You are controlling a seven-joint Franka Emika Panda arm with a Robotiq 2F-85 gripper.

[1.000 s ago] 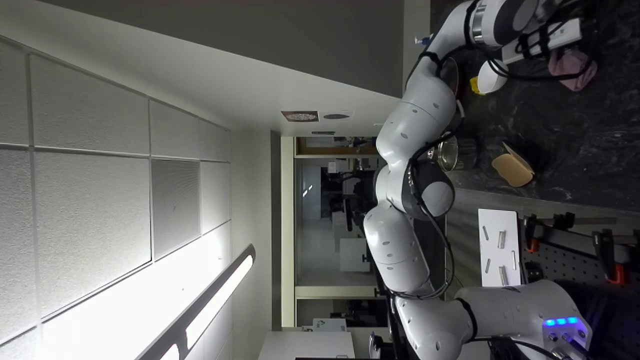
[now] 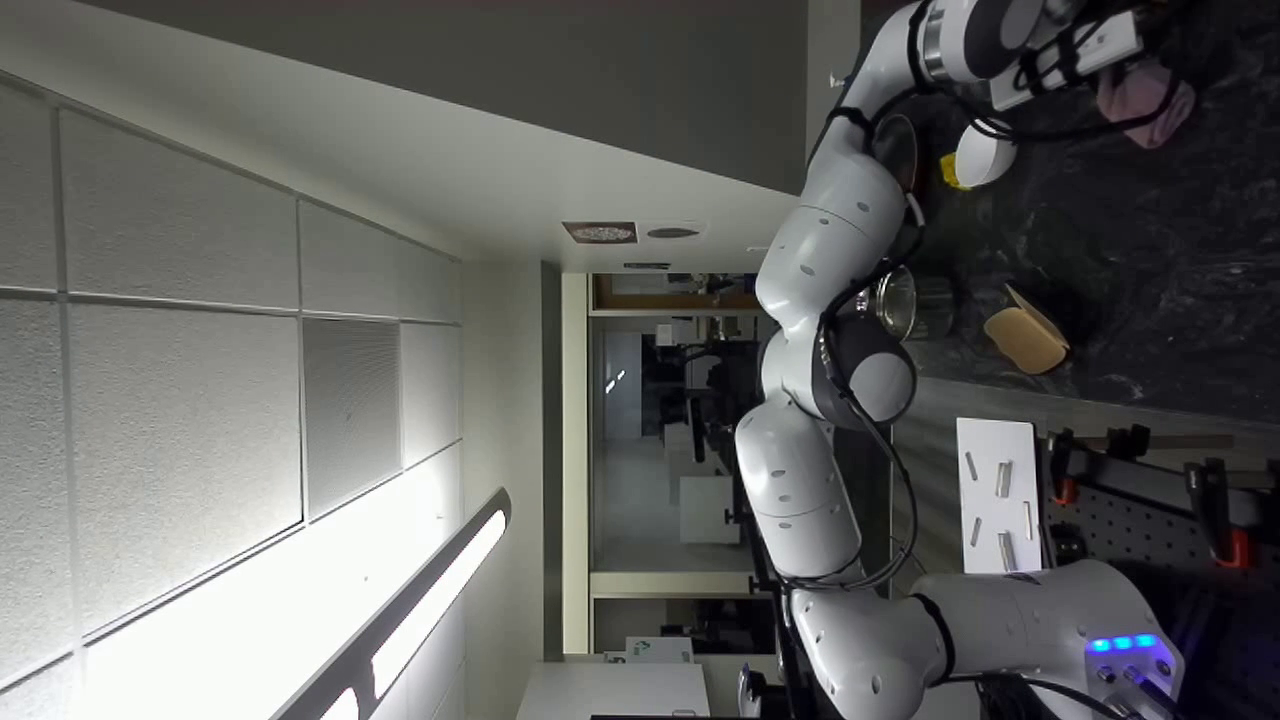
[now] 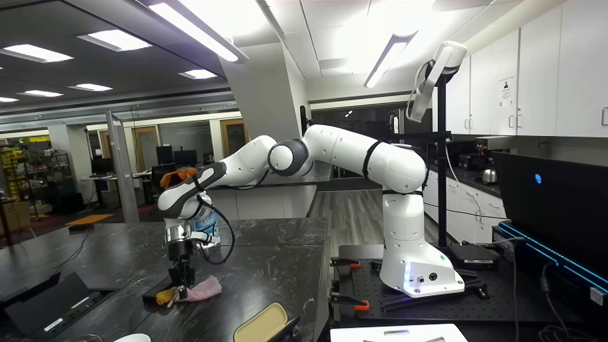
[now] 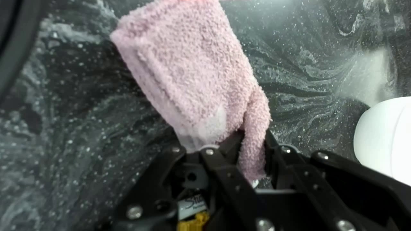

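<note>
A pink cloth [image 4: 188,65] lies on the dark marbled counter, its folded body stretching away from my gripper in the wrist view. One narrow fold of it passes between the black fingers, which are shut on it. From the second exterior view, the gripper [image 3: 182,291] points down at counter height, at the left end of the cloth [image 3: 204,289]. In the first exterior view the cloth [image 2: 1146,102] appears at the upper right, partly behind a black cable; the fingers are out of sight there.
A white rounded object [image 4: 387,138] stands right of the gripper in the wrist view. Beside the cloth is something yellow [image 3: 166,296] on a dark box. An open tan-lined case [image 3: 262,324] lies nearer the front. Bare counter [image 3: 273,256] extends to the right.
The arm's far end has shifted slightly left in the first exterior view, and its middle joints slightly right. The cloth has moved a little up in the first exterior view.
</note>
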